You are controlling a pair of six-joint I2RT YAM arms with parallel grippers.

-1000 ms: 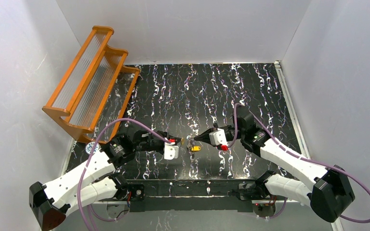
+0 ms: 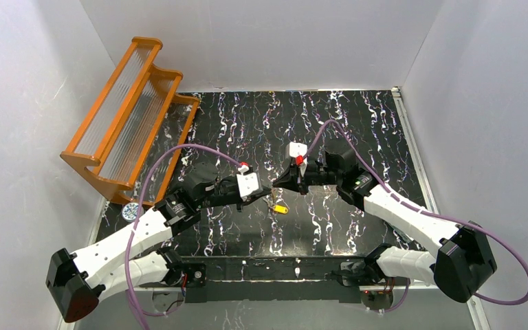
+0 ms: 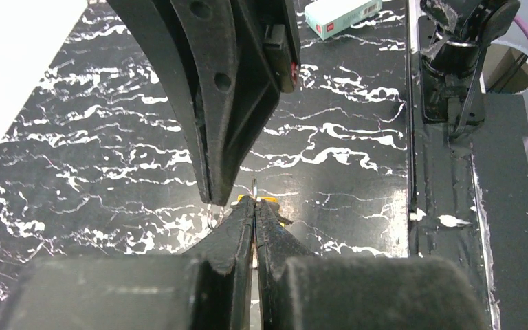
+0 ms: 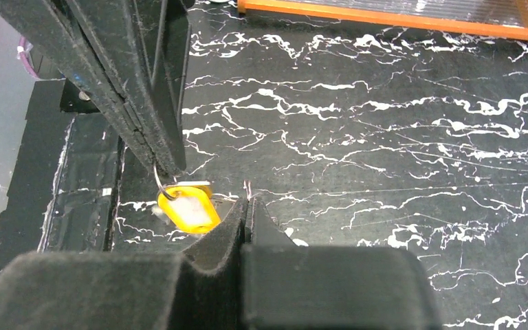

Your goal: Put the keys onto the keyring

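In the left wrist view my left gripper is shut, and a sliver of thin metal rises from its tips. The right wrist view shows this as a wire keyring (image 4: pixel 158 180) at the left fingertips (image 4: pixel 168 161), with a yellow tag (image 4: pixel 191 212) hanging from it. My right gripper is shut on a small coppery metal piece (image 4: pixel 247 185); whether it is a key, I cannot tell. From above, the left gripper (image 2: pixel 268 192) and right gripper (image 2: pixel 275 183) almost meet, the yellow tag (image 2: pixel 280 209) below them.
An orange-framed rack (image 2: pixel 120 117) stands at the left. A pale green box (image 3: pixel 342 15) lies on the dark marbled surface (image 2: pixel 247 124). The middle and back of that surface are clear.
Both grippers have come closer together: the left has moved right and toward the back, the right slightly left and toward the back. Their wrists have turned, and the yellow tag has shifted slightly.
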